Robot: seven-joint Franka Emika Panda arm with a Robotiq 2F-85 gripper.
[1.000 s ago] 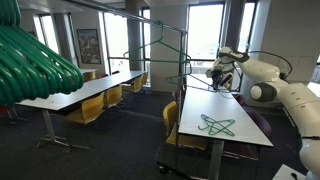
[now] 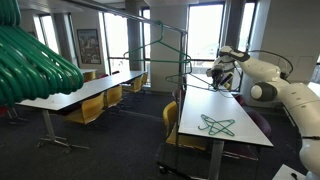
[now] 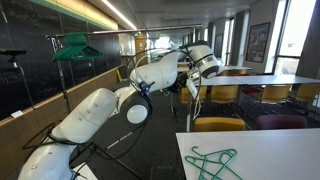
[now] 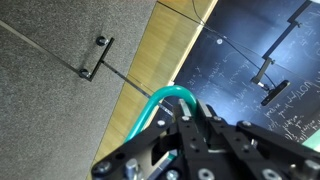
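Observation:
In the wrist view my gripper is shut on a green hanger (image 4: pixel 150 103), whose curved end rises between the fingers and bends down to the left. How much of the hanger lies below is hidden by the gripper. In exterior view 1 the gripper (image 2: pixel 217 76) hangs in the air above the far part of the white table, at the end of the outstretched arm. Green hangers (image 2: pixel 218 126) lie on the near part of that table. Another green hanger (image 2: pixel 156 44) hangs from the rack's rail.
A dense row of green hangers (image 2: pixel 35 70) fills the left of exterior view 1. The thin metal rack (image 2: pixel 181 115) stands beside the white table (image 2: pixel 206 105). Yellow chairs (image 2: pixel 88 108) and a second table stand further left. Dark floor lies open between them.

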